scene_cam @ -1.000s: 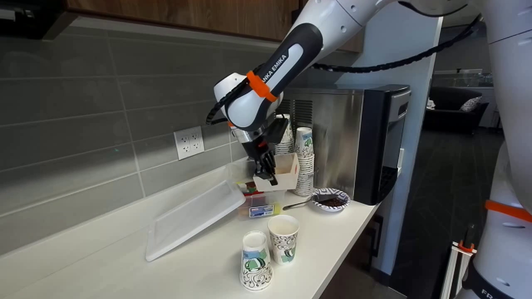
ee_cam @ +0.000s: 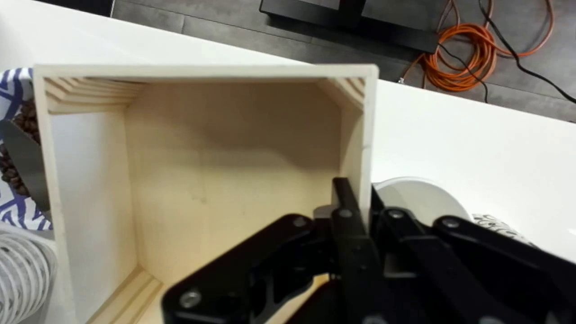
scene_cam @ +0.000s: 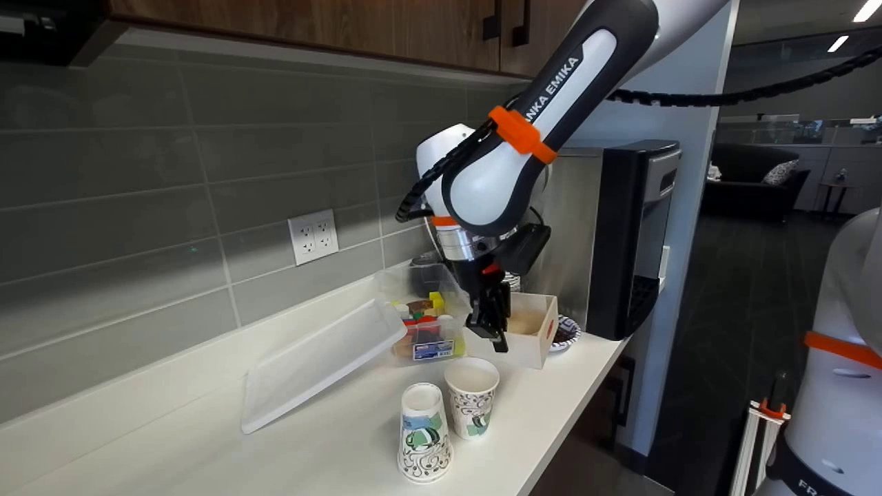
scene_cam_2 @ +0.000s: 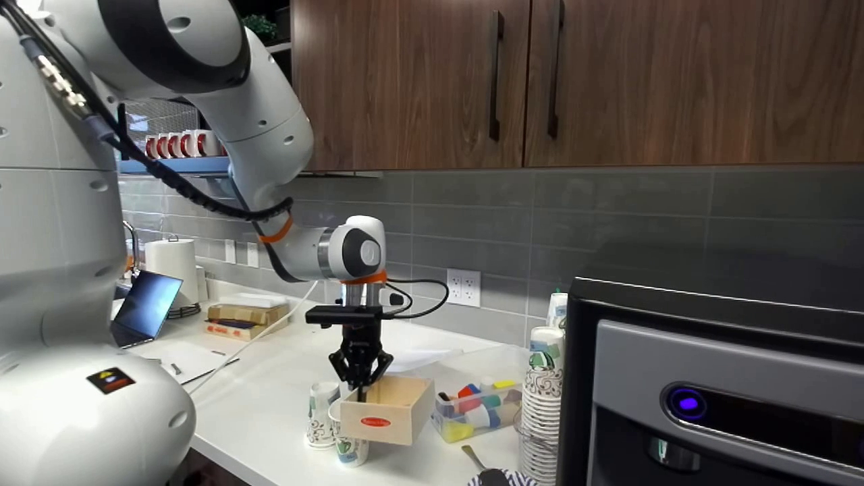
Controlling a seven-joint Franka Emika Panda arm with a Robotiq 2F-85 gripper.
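My gripper is shut on one wall of a pale wooden box [ee_cam: 232, 135], with one finger inside and the other outside. The box looks empty in the wrist view, apart from a corner hidden by the fingers. In exterior view 2 the box [scene_cam_2: 381, 421] shows a red oval mark and appears held above the counter. An upright paper cup [scene_cam: 472, 388] stands on the counter in front of the gripper in exterior view 1. Beside it sits a cup turned upside down [scene_cam: 425, 434].
A clear bin [scene_cam_2: 478, 409] of colourful items stands near the wall, its white lid [scene_cam: 326, 359] leaning against it. A patterned bowl [scene_cam: 564, 333] of dark beans and stacked cups [scene_cam_2: 543, 405] are by the black machine [scene_cam: 637, 240]. The front counter edge is close.
My gripper has carried the box away from above the clear bin, towards the counter's front edge and rightward in exterior view 1. The box now blocks part of the bowl. Both cups stay in place.
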